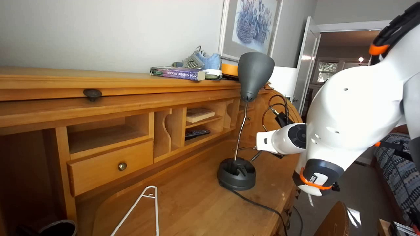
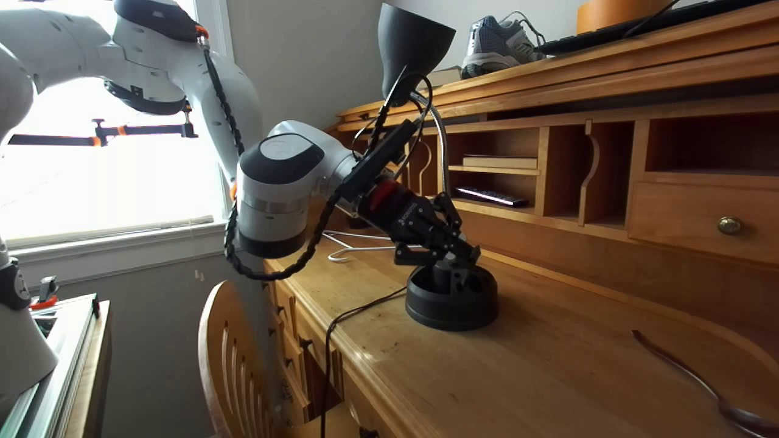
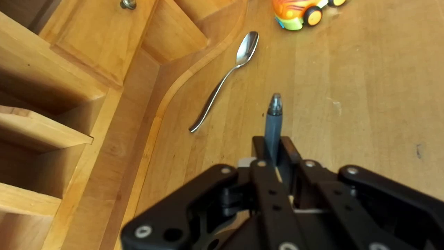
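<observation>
In the wrist view a grey pen (image 3: pixel 273 131) with a clear tip stands between the black fingers of my gripper, which is shut on it. The pen's tip points away from the gripper, over the desktop; its lower part is hidden between the fingers. In exterior view 2 my gripper (image 2: pixel 464 259) angles down and overlaps the lamp base (image 2: pixel 453 310); contact cannot be judged there. A silver spoon (image 3: pixel 220 85) lies on the desk beyond the pen in the wrist view, with an orange toy car (image 3: pixel 299 12) at the top edge.
The desk lamp (image 1: pixel 256 72) stands on the desktop, its cord (image 1: pixel 256 203) trailing over the front edge. A white hanger lies at one end. Cubbies hold a remote (image 1: pixel 197 133) and a book (image 1: pixel 199 114). Bare desktop (image 2: pixel 569 350) lies between lamp base and spoon (image 2: pixel 701 379).
</observation>
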